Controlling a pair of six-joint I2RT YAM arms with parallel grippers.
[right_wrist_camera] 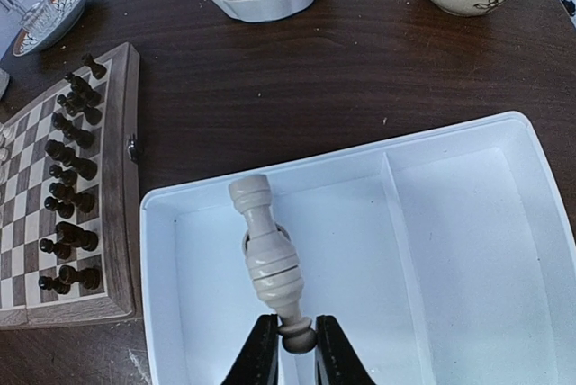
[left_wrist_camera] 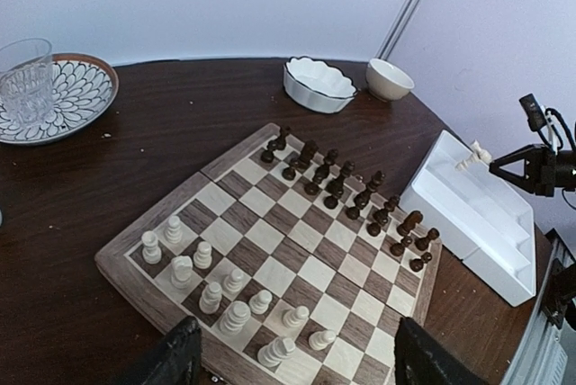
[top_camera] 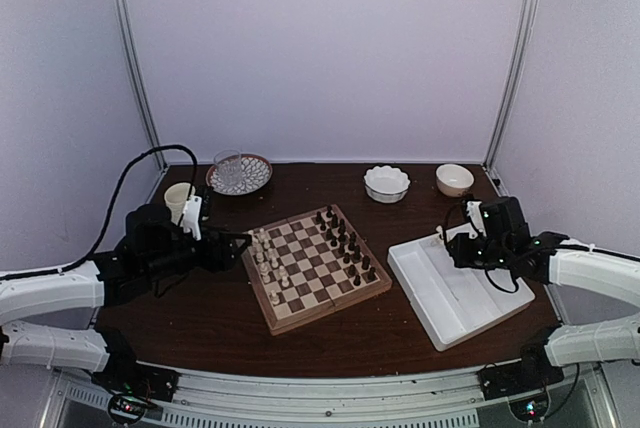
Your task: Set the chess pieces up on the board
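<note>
The wooden chessboard (top_camera: 313, 266) lies mid-table. Along its far-right side stand dark pieces (left_wrist_camera: 335, 189) in two rows; several white pieces (left_wrist_camera: 236, 317) stand toward the left side, with gaps among them. My left gripper is open beside the board's left edge, nothing between its fingers. Over the white tray (right_wrist_camera: 328, 151), my right gripper is shut on a white chess piece (right_wrist_camera: 273, 264), gripped at its narrow knobbed end, with its base pointing away. A pale ring shows behind that piece; whether it belongs to a second one is unclear.
The tray sits right of the board, its visible compartments looking bare. Farther back are a scalloped white bowl (top_camera: 386, 183), a plain bowl (top_camera: 455, 180), a patterned plate (top_camera: 257, 174) with a glass (top_camera: 228, 168), and a cup (top_camera: 178, 198). Dark table shows between board and bowls.
</note>
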